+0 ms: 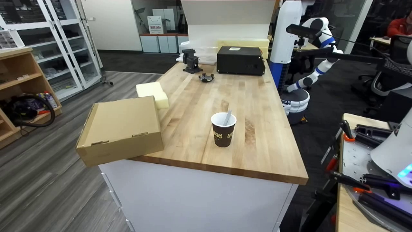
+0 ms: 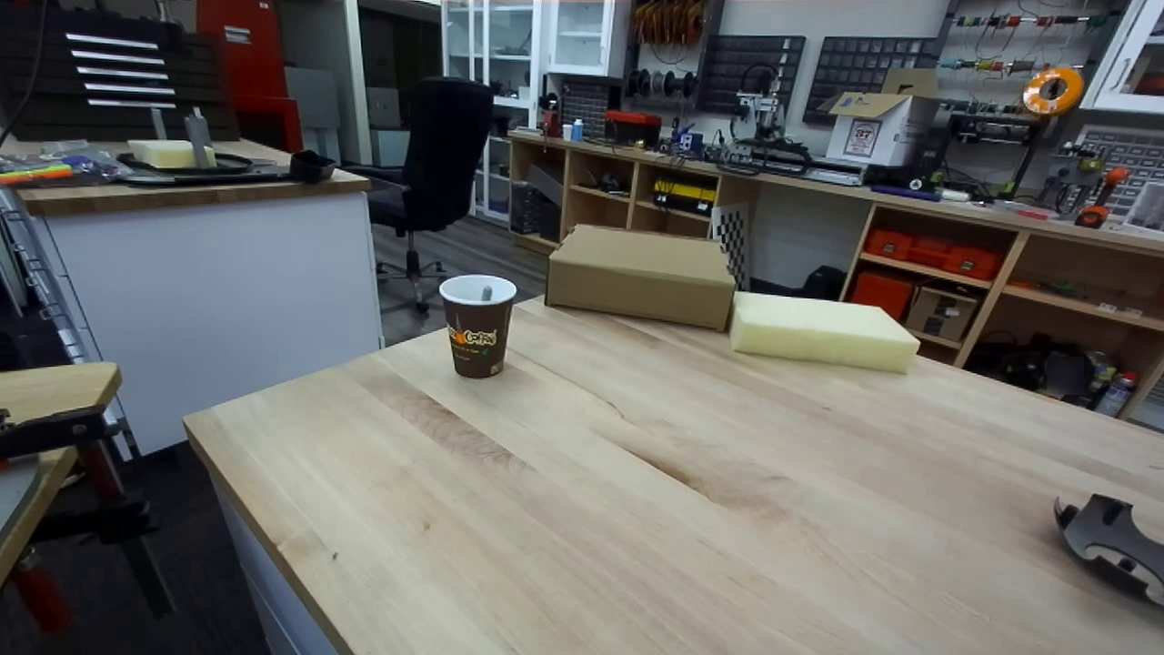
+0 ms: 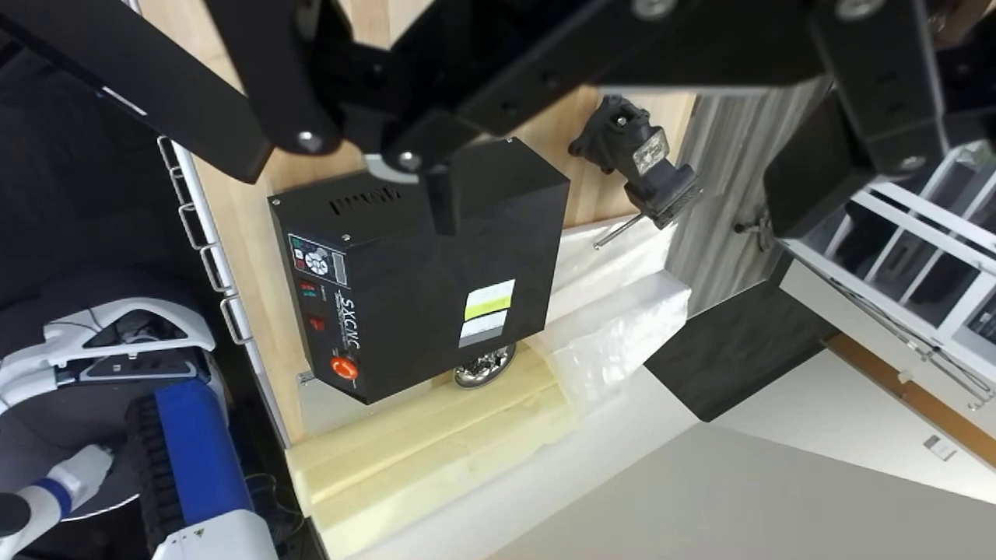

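Note:
A brown paper cup (image 1: pixel 223 130) with a white rim stands upright on the wooden table (image 1: pixel 266 154), a light grey stick (image 1: pixel 228 117) leaning inside it. The same cup (image 2: pixel 476 333) appears near the table's edge in exterior view 2. Only the wrist view shows my gripper; its fingers (image 3: pixel 814 173) are spread wide, with nothing held between them. Beyond them are the black control box (image 3: pixel 467 252) and a black clamp-like device (image 3: pixel 635 154). The cup is outside the wrist view.
A cardboard box (image 1: pixel 123 125) overhangs the table's left edge, with a cream foam block (image 1: pixel 152 92) behind it. A small black curved part (image 1: pixel 206 77) lies farther back. Clear tabletop surrounds the cup. Another robot arm (image 1: pixel 322 63) stands beyond the table's right side.

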